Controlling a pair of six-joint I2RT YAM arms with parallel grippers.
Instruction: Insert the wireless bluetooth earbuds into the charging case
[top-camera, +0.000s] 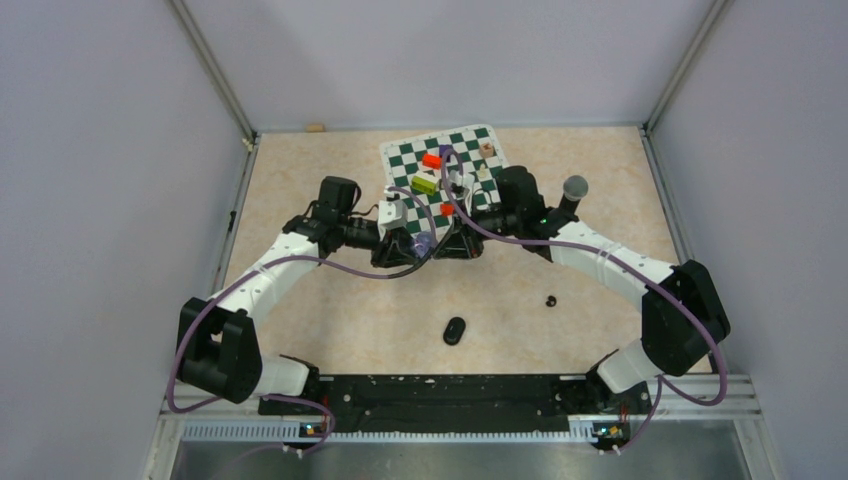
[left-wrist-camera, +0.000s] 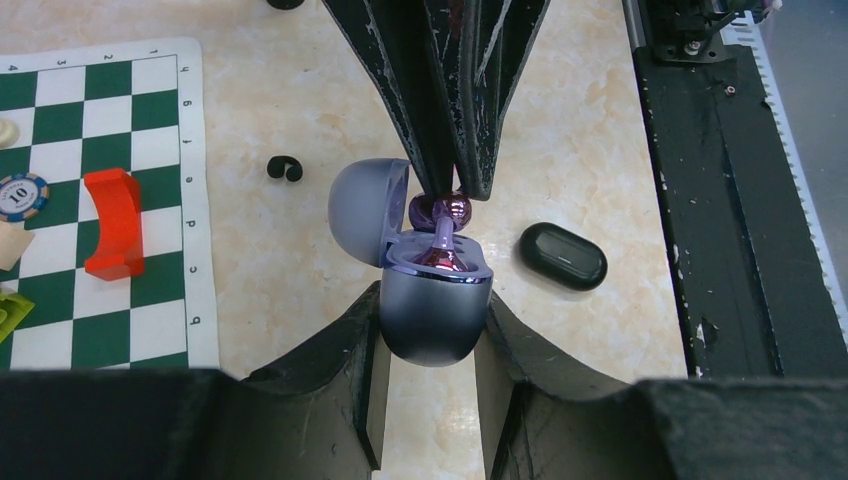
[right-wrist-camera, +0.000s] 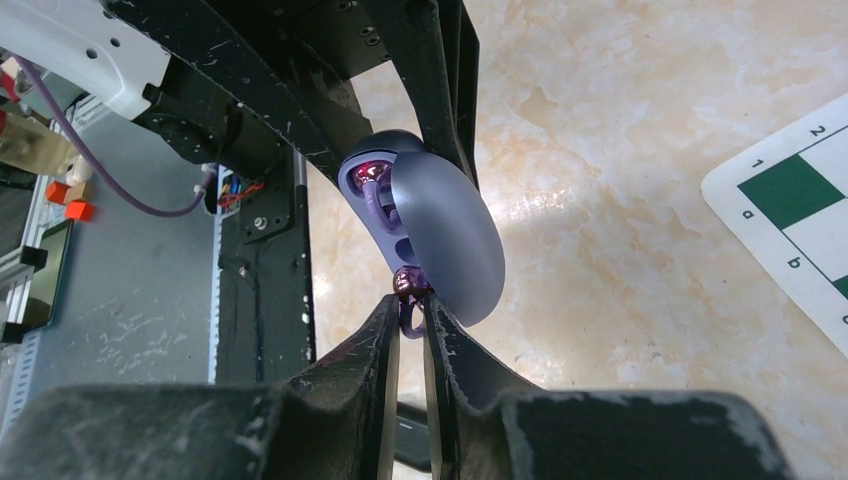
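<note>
My left gripper is shut on the blue-purple charging case (left-wrist-camera: 436, 328), holding it above the table with its lid (left-wrist-camera: 363, 212) open. One purple earbud (right-wrist-camera: 371, 175) sits in the case's far slot. The other purple earbud (right-wrist-camera: 408, 281) rests crookedly at the near end, its lower loop sticking out past the case and its slot only partly visible. Around that earbud, the right gripper is closed, with the earbud gripped between its fingertips. In the top view both grippers meet at the middle.
On the table lie a black oval case (left-wrist-camera: 563, 256) and a small black earbud. A green-and-white checkered board (top-camera: 402, 160) with several blocks and pieces lies behind the arms. The front middle of the table is mostly bare.
</note>
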